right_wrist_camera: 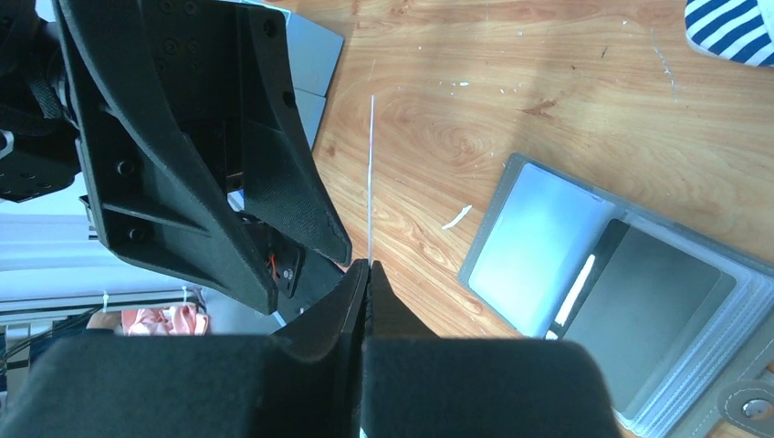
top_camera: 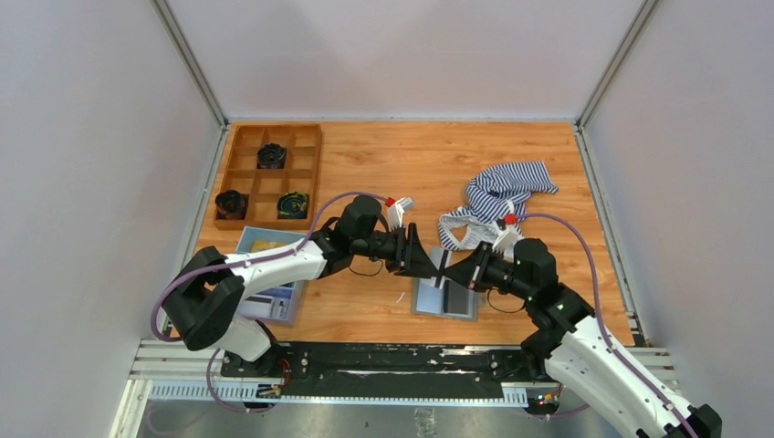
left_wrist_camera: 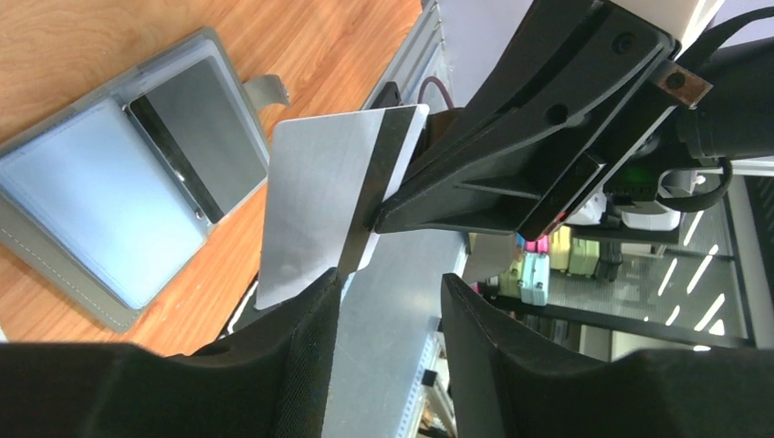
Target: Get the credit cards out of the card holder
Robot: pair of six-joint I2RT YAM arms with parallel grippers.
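Note:
A white card (left_wrist_camera: 315, 187) with a dark stripe is raised above the open card holder (left_wrist_camera: 137, 301). My right gripper is shut on the card's striped edge; in the right wrist view the card shows edge-on as a thin line. Facing it, my left gripper stands part open, its fingertips close beside the card. Whether they touch it I cannot tell. Below, the grey holder lies flat on the table, with a pale blue panel (right_wrist_camera: 548, 242) on one side and a dark card-like panel with a black stripe (right_wrist_camera: 648, 310) on the other.
A striped cloth (top_camera: 507, 196) lies behind the right gripper. At the left are a wooden compartment tray (top_camera: 315, 173) with dark round items and a pale blue box (top_camera: 283, 234) under the left arm. The table's back middle is clear.

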